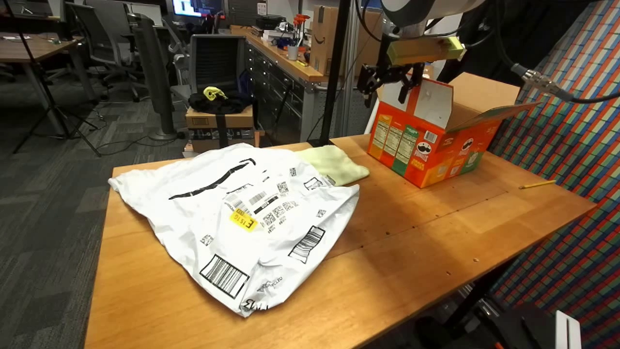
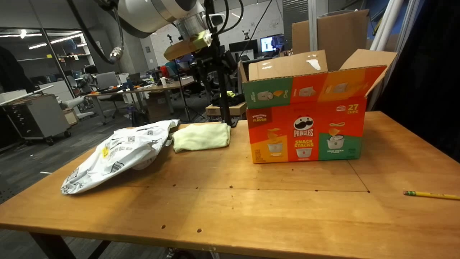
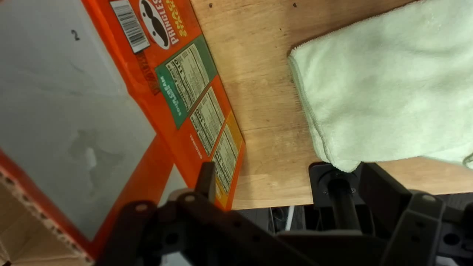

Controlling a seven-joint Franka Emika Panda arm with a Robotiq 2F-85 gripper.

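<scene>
My gripper hangs in the air by the far-left corner of the orange Pringles box, above table height. Its fingers stand wide apart, and in the wrist view nothing lies between the two dark fingers. A pale green folded cloth rests flat on the table, below the gripper and to one side of the box. The box has its flaps up and open; its inside is mostly hidden. A white plastic mailer bag lies crumpled at the table's left, touching or overlapping the cloth's edge in exterior view 1.
A yellow pencil lies at the right of the wooden table. A black upright post stands at the back edge, just behind the cloth. The front middle of the table is bare.
</scene>
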